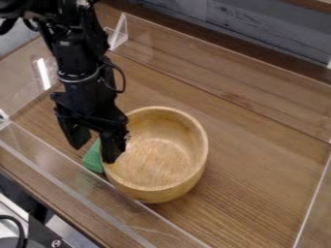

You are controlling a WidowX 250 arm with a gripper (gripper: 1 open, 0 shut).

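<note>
My black gripper [101,136] reaches down at the left edge of a round tan bowl [162,155], its tip over the rim; whether it is open or shut is unclear. A small green object [93,158] lies beside the bowl's left side, partly hidden under the gripper and behind the rim.
The wooden table [239,97] has free room to the right and behind the bowl. Clear panels edge it at the left front and right, with dark gaps and a cable at the lower left. A grey wooden wall stands at the back.
</note>
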